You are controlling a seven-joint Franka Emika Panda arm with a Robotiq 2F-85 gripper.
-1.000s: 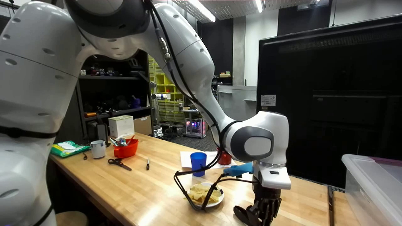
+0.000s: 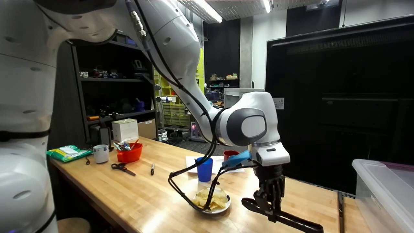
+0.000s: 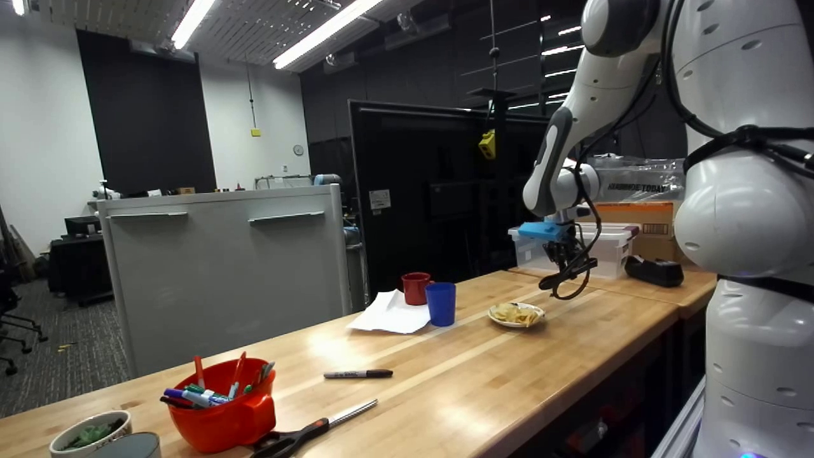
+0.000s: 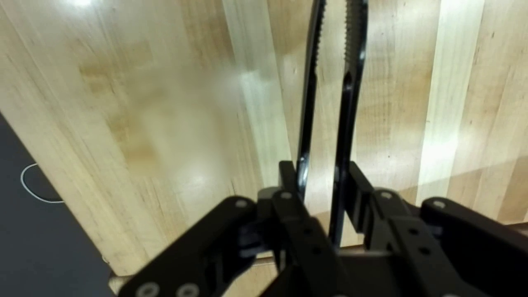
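Black serrated tongs (image 4: 349, 99) lie between the fingers of my gripper, which is shut on them. In the wrist view their two long arms run up past the top edge, slightly apart, with only bare wood seen between them. From exterior view 1, the tongs (image 2: 302, 223) hang level above the table, right of a white plate (image 2: 227, 205) of chips (image 2: 211, 198). My gripper (image 2: 272, 216) points down over the tongs' middle. In exterior view 2 the gripper (image 3: 570, 267) is small and partly behind cables.
Beyond the plate stand a blue cup (image 2: 204, 171) and a red mug (image 2: 230, 154) on white paper. A red pen container (image 2: 130, 154), scissors (image 2: 122, 168) and a marker (image 2: 152, 169) lie farther off. A clear bin (image 2: 382, 194) borders the right side.
My arm has risen and shifted a little left in exterior view 1. The tongs have come up with the gripper and now show clearly. The plate and cups are unmoved.
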